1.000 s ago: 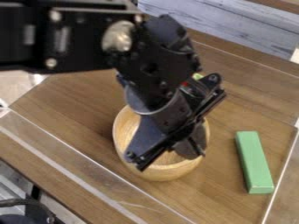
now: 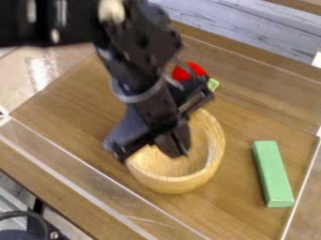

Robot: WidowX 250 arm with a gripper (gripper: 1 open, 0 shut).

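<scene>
A wooden bowl (image 2: 175, 173) sits on the wooden tabletop. Over its back-left part hangs my dark gripper (image 2: 146, 142), angled downward, blurred by motion; its fingers look shut, with nothing seen between them. Behind the arm a red object (image 2: 192, 71) with a bit of green beside it shows, partly hidden. A long pale green block (image 2: 272, 173) lies to the right of the bowl.
The tabletop (image 2: 69, 122) is clear on the left. Clear strips run along its near-left and right edges, and a pale wooden board (image 2: 238, 28) stands at the back.
The arm and gripper have moved left and up, showing more of the bowl's inside and of the red object behind. The bowl and green block have not moved.
</scene>
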